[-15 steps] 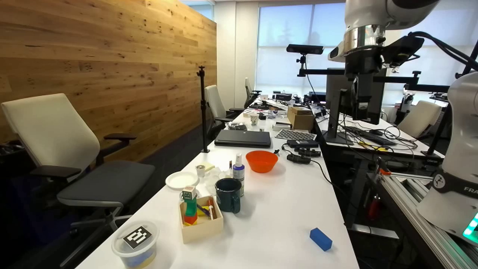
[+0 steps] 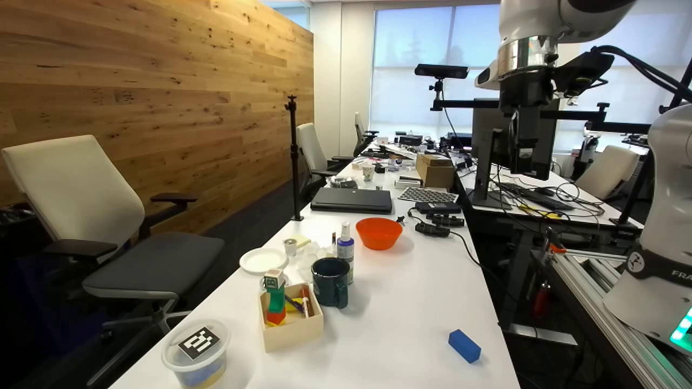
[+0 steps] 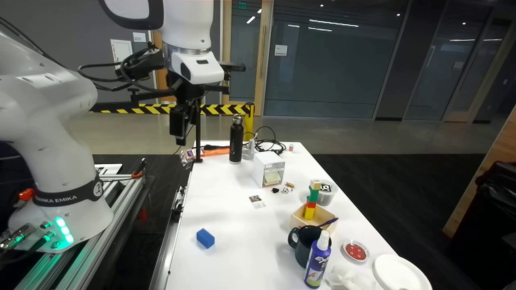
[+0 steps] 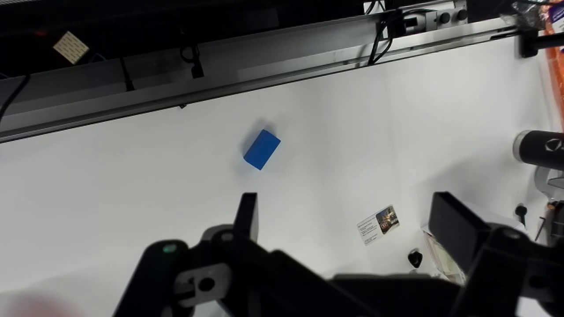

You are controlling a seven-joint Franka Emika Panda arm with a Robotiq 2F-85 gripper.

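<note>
A blue block (image 2: 464, 346) lies alone on the white table near its robot-side edge; the wrist view shows the same blue block (image 4: 262, 150) from above, ahead of the fingers. High over the table, well clear of the block, hangs my gripper. Its two fingers (image 4: 246, 216) stand wide apart, with only bare table and a small printed card (image 4: 378, 225) visible far below between them. In the second exterior view the gripper (image 3: 179, 141) points straight down, touching nothing.
A wooden box (image 2: 293, 330) holds stacked coloured blocks and pens. Beside it are a dark mug (image 2: 331, 282) and a spray bottle (image 2: 345, 252). An orange bowl (image 2: 379, 233) sits farther along. A white box (image 3: 267, 168) and black bottle (image 3: 236, 139) occupy the other end. Around the blue block the table is clear.
</note>
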